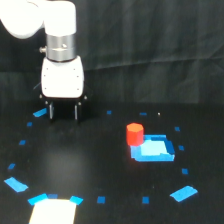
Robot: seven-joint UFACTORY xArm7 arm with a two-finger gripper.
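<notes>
My gripper (pixel 64 114) hangs below the white hand at the upper left, its dark fingers apart and no object visible between them. A red block (pixel 134 132) with an angular outline appears at the far left corner of a small blue tray (pixel 168 156). Whether the block rests inside the tray, on its rim or behind it, I cannot tell. Something pale (pixel 152 148) covers the tray's middle. My gripper is well to the left of both block and tray, not touching either.
Small blue marks dot the black table, with larger blue tape strips at left (pixel 16 184) and right (pixel 184 193). A pale square (pixel 52 212) is cut off by the bottom edge. The table's middle looks clear.
</notes>
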